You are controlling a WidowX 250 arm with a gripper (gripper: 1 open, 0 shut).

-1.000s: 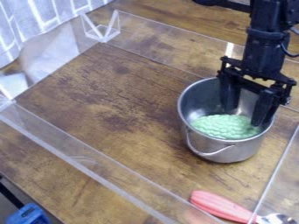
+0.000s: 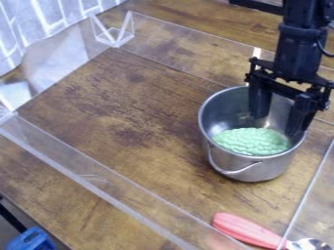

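Observation:
A steel pot (image 2: 232, 161) with a wire handle stands on the right of the wooden table. A pale green, bumpy item (image 2: 251, 140) lies on its bottom. My black gripper (image 2: 280, 109) hangs over the pot's back rim, its fingers pointing down into the upper part of the pot, above the green item and apart from it. The fingers look spread, with nothing visible between them.
A spoon with a pink handle (image 2: 247, 229) lies at the front right. Clear plastic walls (image 2: 92, 181) border the workspace. The left and middle of the table (image 2: 117, 107) are mostly bare. A blue object (image 2: 33, 241) sits at the lower left.
My gripper has risen slightly from deeper in the pot over the last second, with little movement in the latter half. The pot and green item look unmoved.

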